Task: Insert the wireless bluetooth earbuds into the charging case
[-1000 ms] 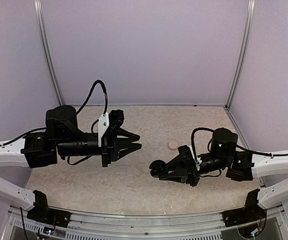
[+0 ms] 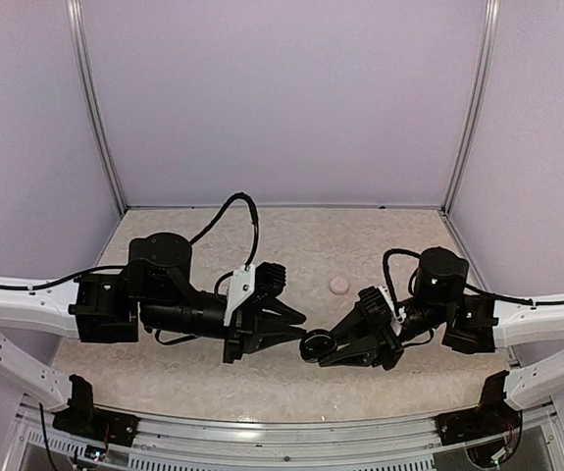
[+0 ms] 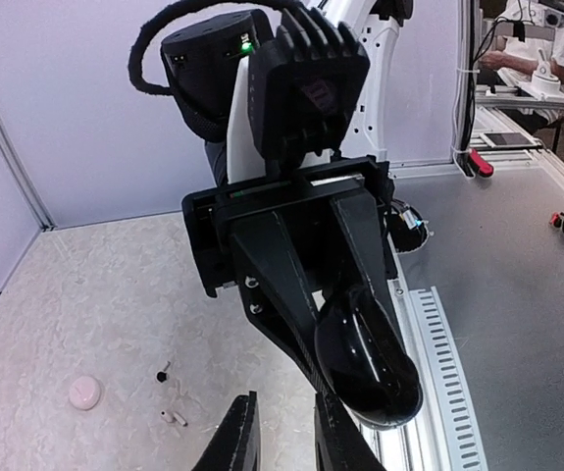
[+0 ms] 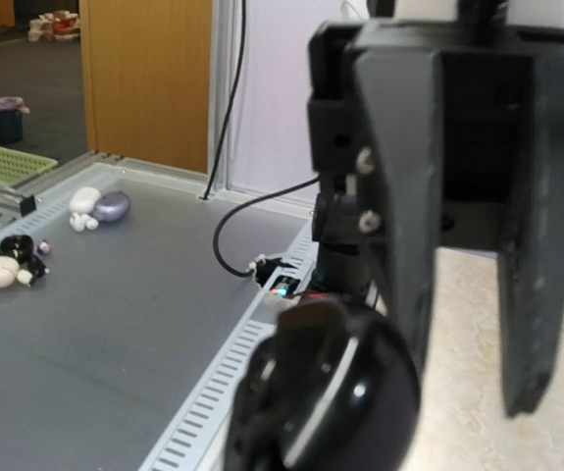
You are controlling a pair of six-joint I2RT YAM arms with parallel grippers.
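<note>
The glossy black charging case (image 2: pixel 318 344) is held up over the table in my right gripper (image 2: pixel 329 347), which is shut on it. In the left wrist view the case (image 3: pixel 370 363) shows as one smooth rounded body between the right fingers. Its glossy side (image 4: pixel 350 392) faces the right wrist camera. My left gripper (image 2: pixel 302 326) is part open just left of the case, its fingertips close to it; nothing shows between its fingers. Whether the case touches them, I cannot tell. A small black piece (image 3: pixel 163 373) and small pale pieces (image 3: pixel 174 417) lie on the table, too small to identify.
A pale pink disc (image 2: pixel 338 285) lies on the table behind the grippers. The table's back (image 2: pixel 291 231) is free. Beyond the front rail, a grey surface (image 4: pixel 95 304) holds a white and a purple case and other small items.
My left gripper has moved right and forward, up to the case. The case, earlier showing two lobes, now appears as one round shape. The right arm has shifted slightly.
</note>
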